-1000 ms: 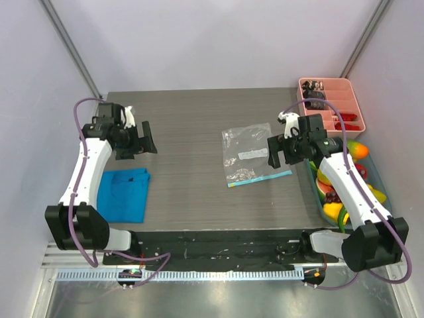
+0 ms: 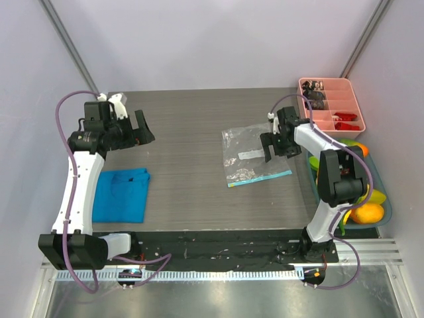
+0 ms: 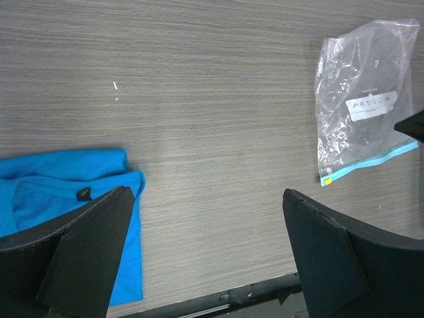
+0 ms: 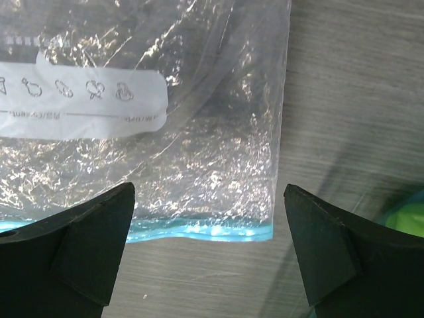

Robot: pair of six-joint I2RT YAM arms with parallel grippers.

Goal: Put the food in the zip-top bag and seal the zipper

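Note:
A clear zip top bag [image 2: 245, 162] with a white label and blue zipper strip lies flat on the table. My right gripper [image 2: 277, 150] hangs open above its right part; in the right wrist view the zipper edge [image 4: 232, 232] runs between the open fingers. My left gripper [image 2: 140, 136] stands open over the table's left side, nothing between its fingers. The toy food, such as a yellow piece [image 2: 367, 213], lies in a teal bin [image 2: 387, 202] at the right, partly hidden by the right arm.
A folded blue cloth [image 2: 120, 195] lies at the front left. A pink divided box [image 2: 341, 96] stands at the back right with small items inside. The middle of the table is clear.
The right arm has reached down and toward the back, its gripper now lower in position over the bag. The left arm has shifted slightly left.

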